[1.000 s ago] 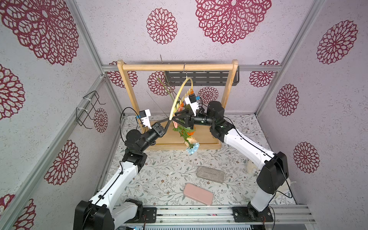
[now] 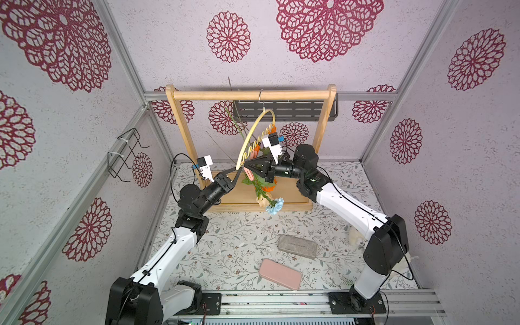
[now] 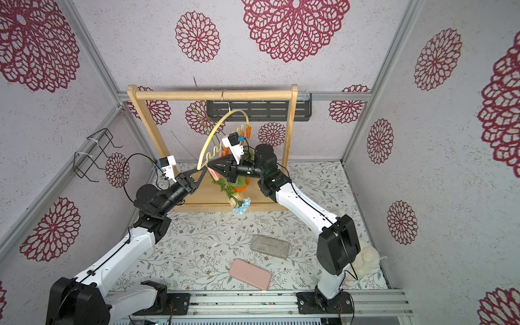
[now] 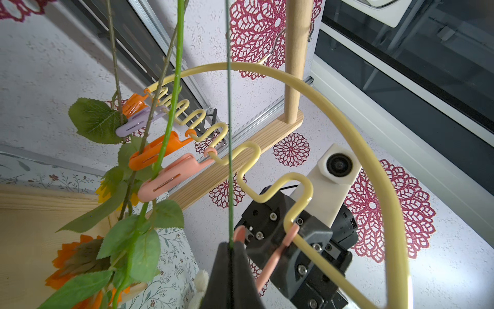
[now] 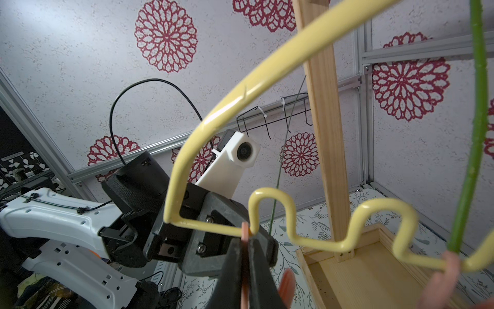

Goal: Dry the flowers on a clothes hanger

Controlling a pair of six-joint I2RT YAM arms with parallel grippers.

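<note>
A yellow hanger (image 2: 250,131) hangs from the wooden bar, carrying pink, orange and lilac clips (image 4: 169,177) with stems head-down; a blue flower (image 2: 274,205) hangs lowest. My left gripper is shut on a thin green stem (image 4: 229,154) beside the hanger's near end. My right gripper is shut at the pink clip (image 5: 245,231) at that end; whether it grips the clip I cannot tell.
The wooden rack (image 2: 325,122) stands over a wooden tray (image 2: 292,205). A grey case (image 2: 296,246) and a pink case (image 2: 280,273) lie on the front floor, with bare patterned surface around them.
The hanger's near end and the hanging flowers have shifted very slightly. Both arms are almost still.
</note>
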